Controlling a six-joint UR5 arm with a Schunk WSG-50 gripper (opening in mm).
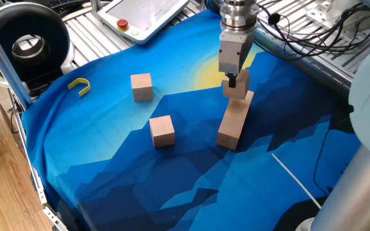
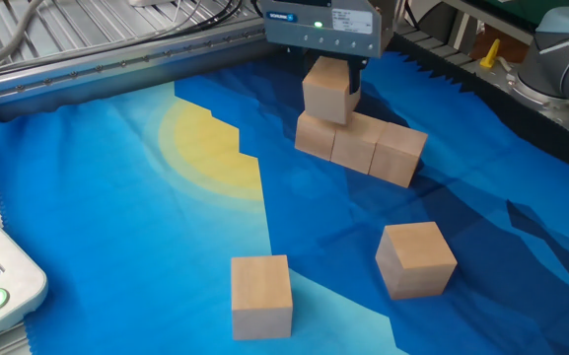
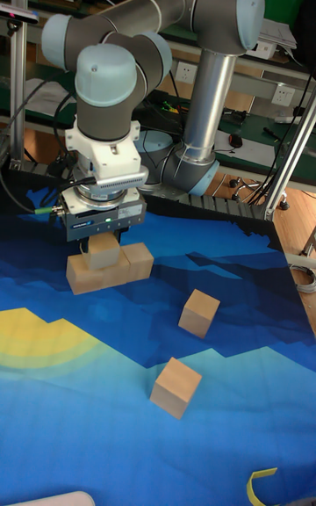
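Note:
My gripper (image 1: 234, 81) is shut on a wooden cube (image 1: 238, 88). In exterior view 2 this held cube (image 2: 327, 91) is over the left part of a row of three wooden cubes (image 2: 355, 146), which stand side by side. Whether its underside touches the row or hangs just above it, I cannot tell. One dark finger (image 2: 355, 77) shows at the cube's right side; the other is hidden. Two more cubes lie apart on the cloth: one nearer the row (image 1: 162, 132) and one farther off (image 1: 142, 88).
A blue patterned cloth (image 1: 101, 135) covers the table, with free room around the loose cubes. A yellow hook-shaped piece (image 1: 80, 86) lies near its edge. The teach pendant (image 1: 140, 16) and cables (image 1: 306, 42) are along the back.

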